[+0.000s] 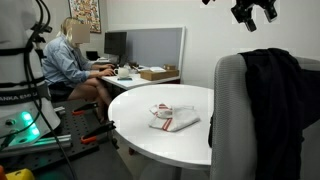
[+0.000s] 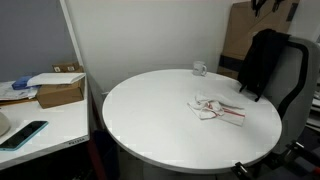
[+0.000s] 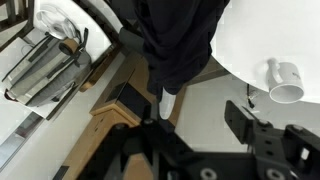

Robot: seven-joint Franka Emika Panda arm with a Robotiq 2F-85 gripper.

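A black garment (image 1: 278,105) hangs over the top of the grey chair back (image 1: 233,120). In exterior view 1 my gripper (image 1: 262,22) is above the garment, clear of it, its fingertips spread with nothing visible between them. The wrist view shows the dark garment (image 3: 182,40) beyond the fingers (image 3: 240,118), with a pale thing showing at its lower end. Only the tip of my gripper (image 2: 268,8) enters exterior view 2, at the upper right, above the dark garment (image 2: 263,60).
A white round table (image 2: 150,120) carries a crumpled white cloth with red marks (image 2: 228,115) and a white mug (image 2: 199,68). Cardboard (image 2: 240,45) stands behind the garment. A seated person (image 1: 70,65) is at a desk on the far left.
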